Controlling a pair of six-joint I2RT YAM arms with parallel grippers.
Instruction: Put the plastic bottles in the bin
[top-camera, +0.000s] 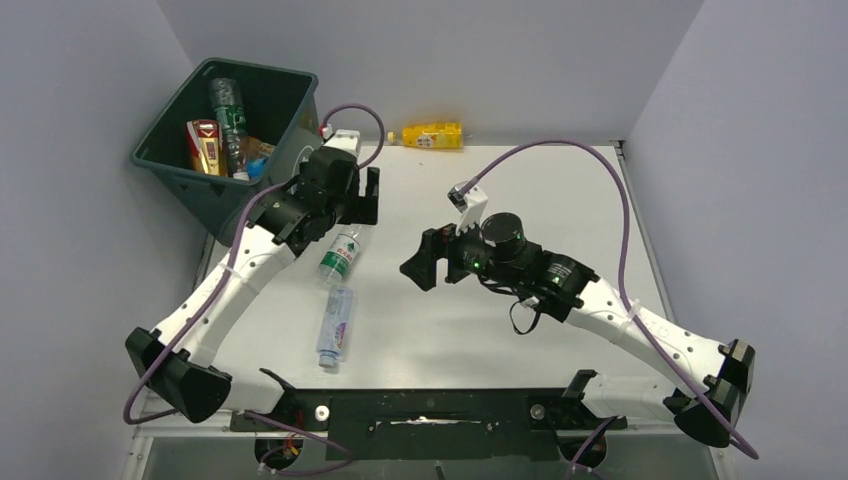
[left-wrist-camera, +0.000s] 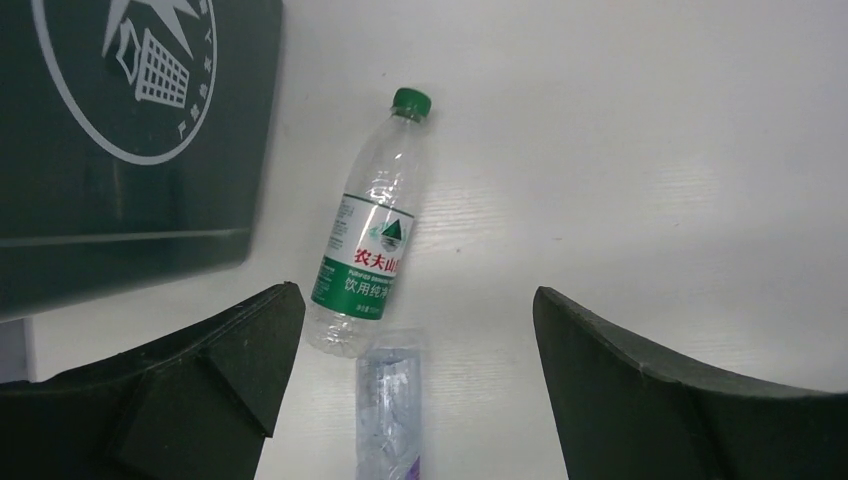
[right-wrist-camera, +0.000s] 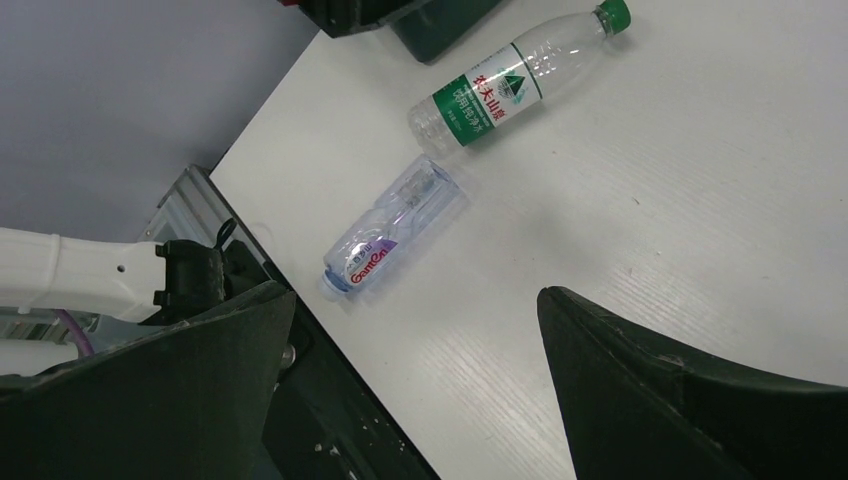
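Note:
A clear bottle with green label (left-wrist-camera: 360, 260) lies on the table beside the bin, and below it a light-blue bottle (top-camera: 334, 325) lies lengthwise. A yellow bottle (top-camera: 430, 137) lies at the back edge. The green bin (top-camera: 175, 170) at back left holds several items, including a bottle. My left gripper hangs open above the green-label bottle, pointing down, nothing between its fingers. My right gripper stands open and empty over the table, right of the two clear bottles in the top view.
The white table (top-camera: 530, 185) is clear at the back right and middle. Grey walls enclose it at back and sides; a dark base strip (top-camera: 440, 440) runs along the front.

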